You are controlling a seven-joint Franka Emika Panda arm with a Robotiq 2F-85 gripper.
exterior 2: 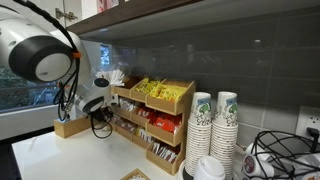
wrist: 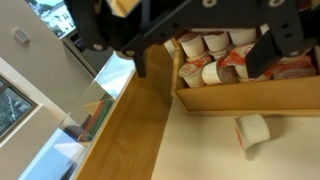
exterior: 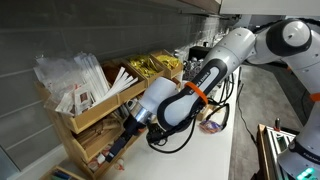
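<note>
My gripper stands open in the wrist view, its dark fingers [wrist: 262,57] wide apart with nothing held. Small white cups with reddish lids [wrist: 218,73] fill a wooden compartment [wrist: 250,97] beyond and partly behind the fingers. A single such cup [wrist: 253,131] lies on the white table, outside the compartment's wall. In exterior view 1 the arm [exterior: 158,97] reaches down in front of the wooden shelf unit, and its dark fingers are hard to make out there.
Wooden bins [exterior 2: 165,95] hold yellow and red packets. White wrapped items [exterior: 88,85] stand in the left bin. Paper cup stacks [exterior 2: 198,122] rise at the right. White table [exterior 2: 80,155] spreads in front of the bins, with a few things on it.
</note>
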